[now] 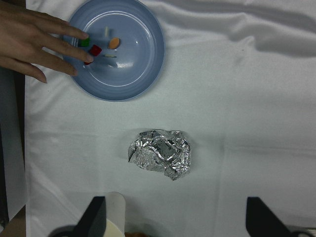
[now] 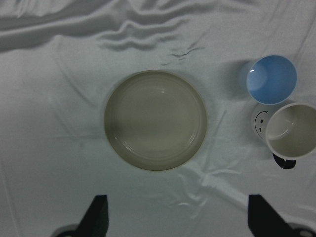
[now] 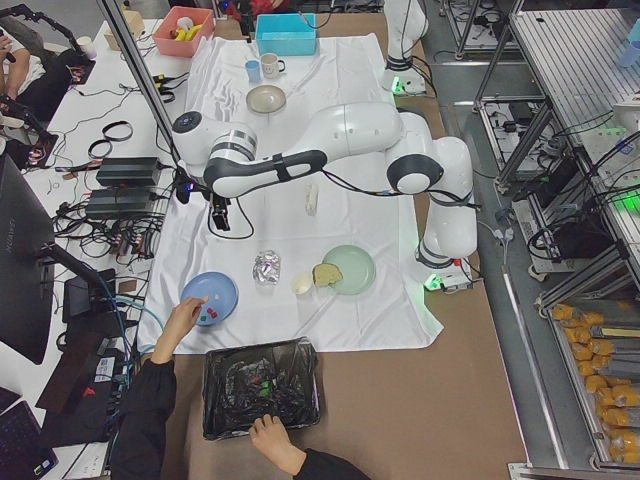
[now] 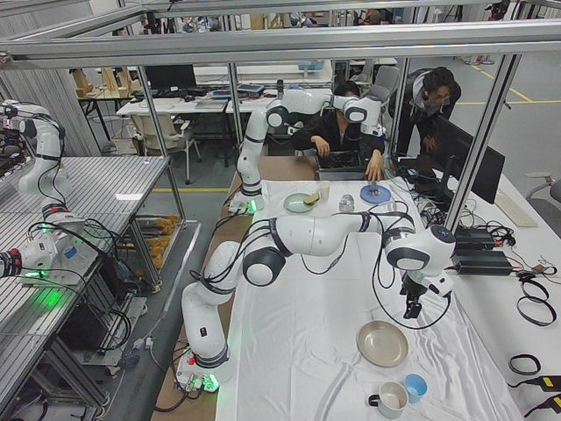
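Observation:
My left gripper hangs open over the white cloth, above crumpled foil (image 1: 159, 153) and a pale cup (image 1: 115, 212). A blue plate (image 1: 133, 59) holds small coloured pieces, with a person's hand (image 1: 34, 39) over it. My right gripper is also open, above a beige plate (image 2: 155, 121), a blue cup (image 2: 271, 79) and a white mug (image 2: 296, 131) with a face. Neither gripper has anything between its fingers.
A green plate (image 3: 350, 270) holds a bread-like piece (image 3: 327, 274), a black bag-lined bin (image 3: 260, 400) is near the person and a turquoise box (image 3: 286, 35) is at the far end. Much of the middle cloth is clear.

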